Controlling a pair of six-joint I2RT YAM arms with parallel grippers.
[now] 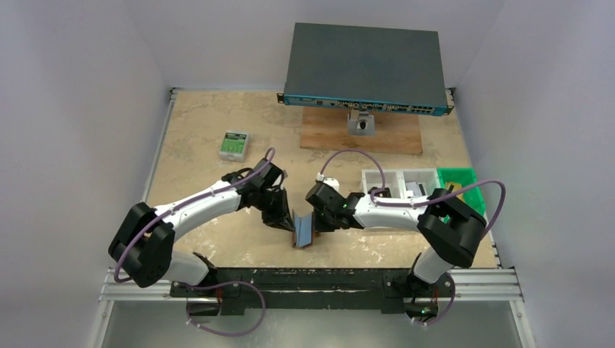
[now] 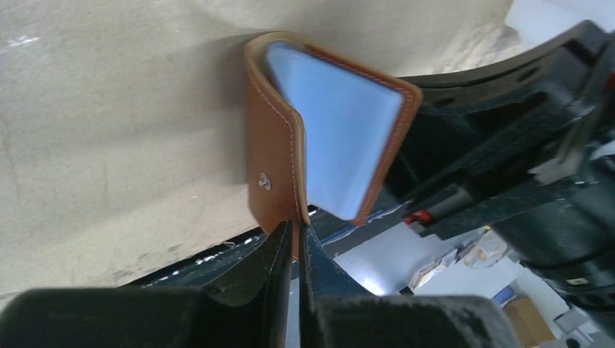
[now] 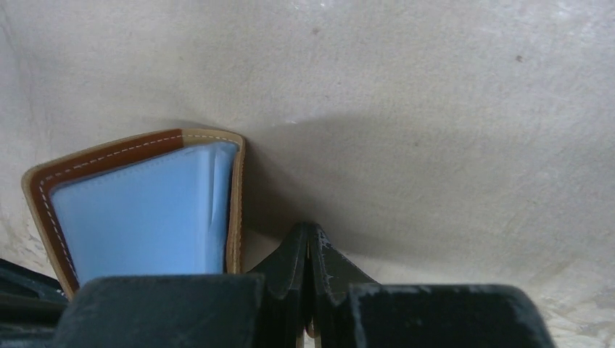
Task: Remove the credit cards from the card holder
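Observation:
The brown leather card holder (image 1: 303,230) with blue sleeves (image 2: 337,130) stands half folded on the table, between my two grippers at the front centre. My left gripper is shut, its tips at the snap-side flap's lower edge; whether it grips that edge I cannot tell. My right gripper is shut low over the table, just beside the holder (image 3: 138,214), with the holder's thin tan strap between its fingers. I cannot make out any cards inside.
A small green-topped box (image 1: 232,145) lies at the back left. White trays (image 1: 391,181) and a green tray (image 1: 471,192) sit at the right. A dark rack unit (image 1: 362,65) on a wooden board (image 1: 319,138) fills the back.

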